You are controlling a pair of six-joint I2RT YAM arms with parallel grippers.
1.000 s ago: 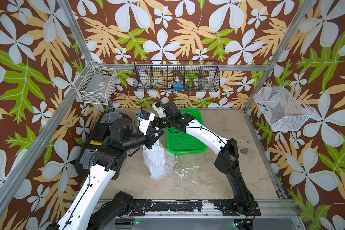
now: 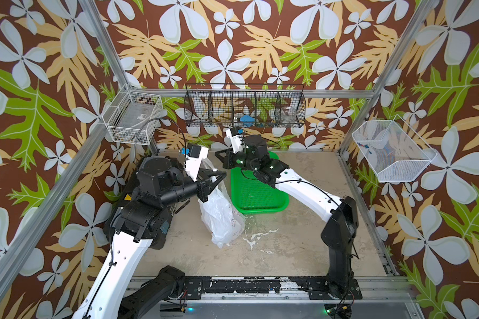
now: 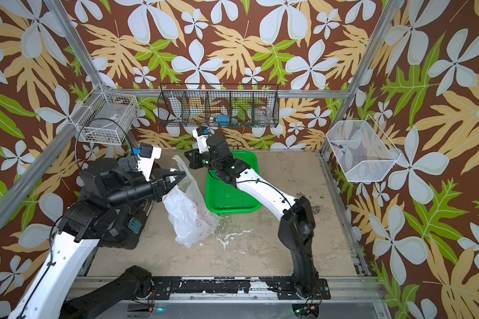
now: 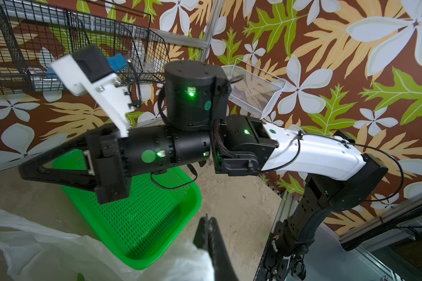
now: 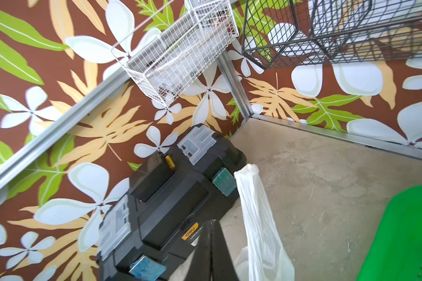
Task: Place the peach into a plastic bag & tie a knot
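Note:
The white plastic bag (image 3: 189,218) hangs from my left gripper (image 2: 221,178), which is shut on its near top side. One bag handle (image 5: 253,187) stands up as a narrow loop in the right wrist view. It lies to the right of my right gripper, outside its fingers. That gripper is shut, with nothing between its fingers, as the left wrist view also shows. White plastic is bunched against the left gripper's fingers (image 4: 213,238). No peach shows in any view; the bag's inside is hidden.
A green basket (image 2: 286,204) sits just right of the bag, under the right arm. On the left stands a black toolbox (image 5: 173,206). Wire baskets (image 3: 250,109) hang on the back wall. The table's right half (image 2: 330,186) is otherwise bare.
My right gripper has gone from open, around the handle, to shut beside it. Its fingers missed the bag handle as they closed and caught nothing. Its arm has moved up and away from the left gripper. The left gripper has shifted slightly left.

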